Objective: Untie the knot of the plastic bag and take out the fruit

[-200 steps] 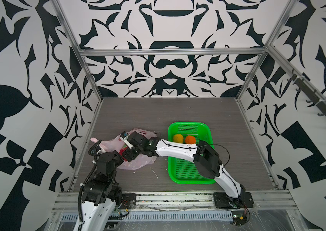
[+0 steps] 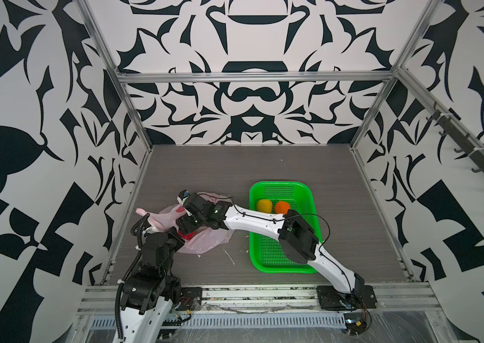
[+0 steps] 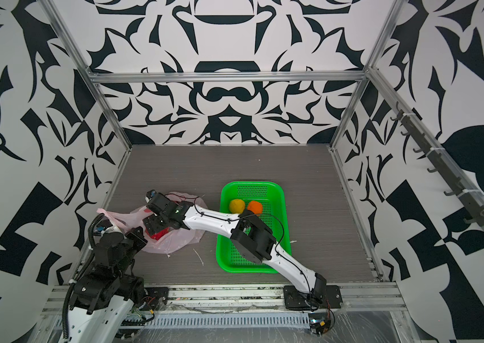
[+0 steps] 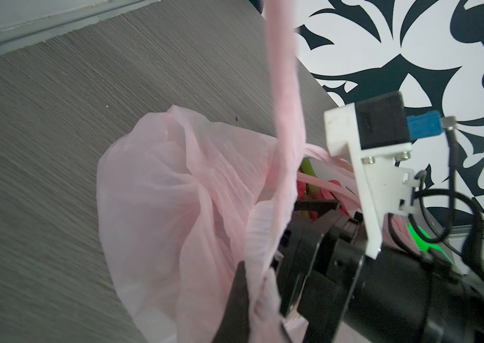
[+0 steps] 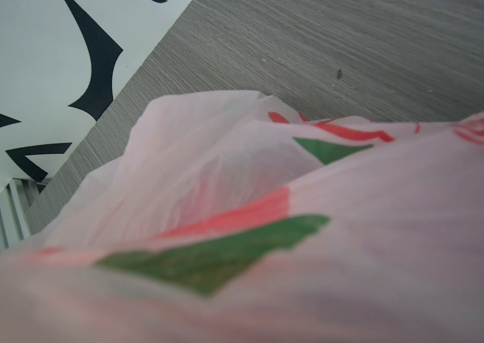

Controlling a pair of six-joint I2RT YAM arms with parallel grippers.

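Observation:
The pink plastic bag (image 2: pixel 213 240) lies at the left of the table, with red (image 2: pixel 187 235) showing through its opening. In the left wrist view a pinkish-red fruit (image 4: pixel 333 186) and some green are visible behind the bag's handles. My left gripper is shut on a gathered strip of the bag (image 4: pixel 288 131), which stretches up past the camera. From above, my right gripper (image 2: pixel 184 224) reaches down into the bag's opening. In the right wrist view, the bag's printed plastic (image 5: pixel 402 245) covers its fingers, so their opening is hidden.
A green basket (image 2: pixel 258 257) stands right of the bag, under my right arm. It holds a yellow fruit (image 2: pixel 264 205) and an orange one (image 2: pixel 282 207). The back of the table is clear. Small scraps (image 2: pixel 228 257) lie before the bag.
My right gripper has moved a little left and down into the bag's opening, showing more of the red there. The left arm has shifted only slightly. The bag's handle at the left has moved slightly.

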